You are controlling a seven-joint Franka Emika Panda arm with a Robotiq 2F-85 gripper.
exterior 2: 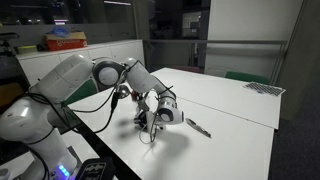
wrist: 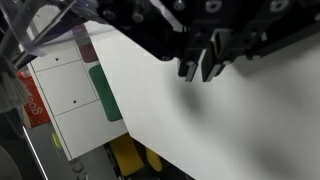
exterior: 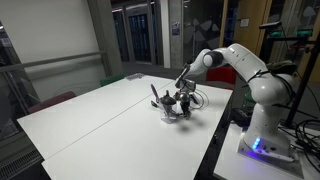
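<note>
My gripper is shut, its two dark fingers close together in the wrist view. What lies between them cannot be made out. The white table [wrist: 150, 80] fills much of that view below the fingertips. In exterior view 1 the wrist hangs low over the table, beside a white container [exterior: 167, 112] with dark items around its top. In exterior view 2 a white upright object [exterior 2: 168, 106] stands by the gripper, partly hidden by the arm and its cables.
A long dark utensil [exterior 2: 198, 128] lies on the table in exterior view 2. The large white table [exterior: 90, 125] is bare to the left in exterior view 1. A green chair [exterior 2: 248, 78] stands beyond the table, and loose cables loop around the wrist.
</note>
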